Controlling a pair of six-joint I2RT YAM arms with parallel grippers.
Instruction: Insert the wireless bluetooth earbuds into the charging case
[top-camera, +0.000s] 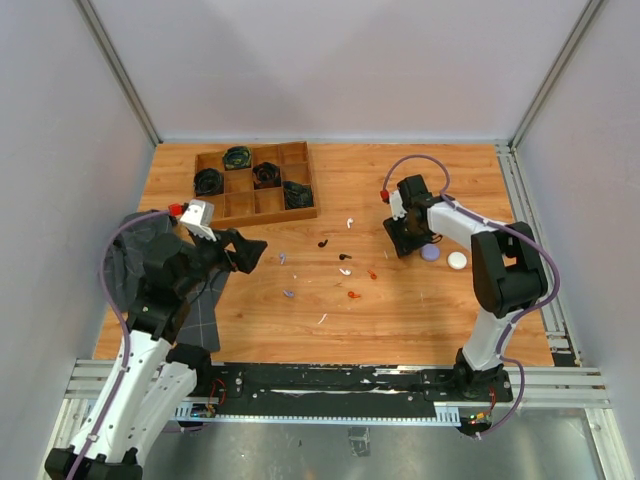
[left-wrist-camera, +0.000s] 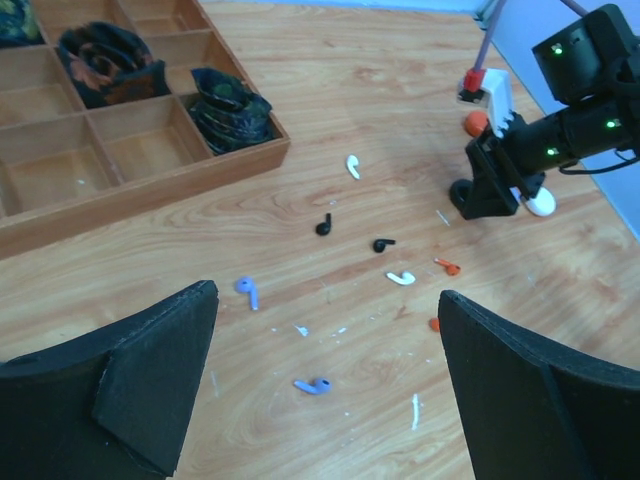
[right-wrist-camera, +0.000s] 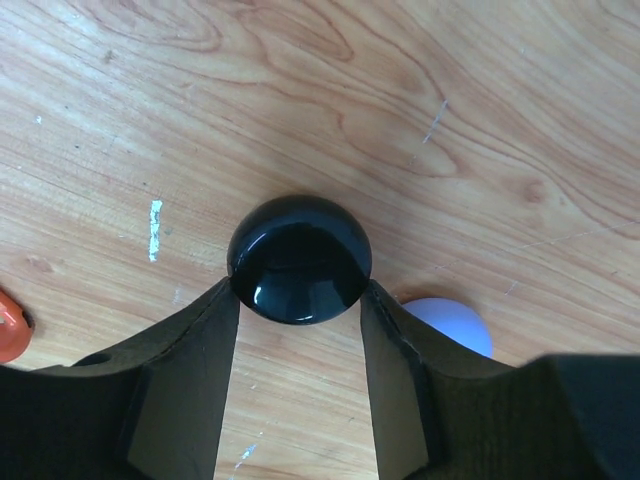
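Note:
A glossy black round charging case (right-wrist-camera: 298, 255) sits between the fingertips of my right gripper, low over the table. A purple case (top-camera: 430, 252) and a white case (top-camera: 457, 261) lie beside it to the right. Loose earbuds are scattered mid-table: white (left-wrist-camera: 401, 278), black (left-wrist-camera: 324, 226), blue (left-wrist-camera: 313, 386) and orange (left-wrist-camera: 447, 266). My left gripper hangs open over the left side of the table, nothing between its fingers.
A wooden compartment tray (top-camera: 231, 210) with dark cloth bundles stands at the back left. A dark mat (top-camera: 203, 325) lies at the left. The front middle of the table is mostly clear.

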